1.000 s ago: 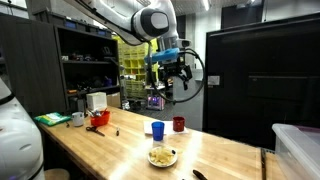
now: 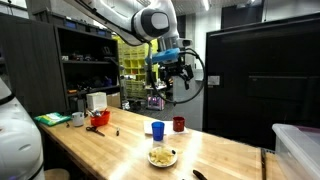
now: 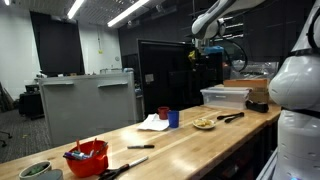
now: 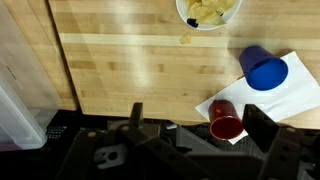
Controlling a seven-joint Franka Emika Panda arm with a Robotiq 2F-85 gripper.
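High above the wooden table my gripper is open, its two dark fingers wide apart at the bottom of the wrist view. Nothing is held between them. Below it, on a white sheet (image 4: 292, 97), stand a blue cup (image 4: 262, 70) and a red cup (image 4: 226, 122); the gripper's right side partly overlaps the sheet in the wrist view. A bowl of yellowish chips (image 2: 162, 155) rests on the table in front of the cups; its rim is cut off at the top of the wrist view.
A red basket (image 3: 86, 158) with items inside sits at the opposite end, near a dark-handled tool (image 3: 123, 168). A dark object (image 2: 199, 175) lies by the front edge. A large translucent bin (image 2: 298, 145) stands at the right. Bare tabletop surrounds the bowl.
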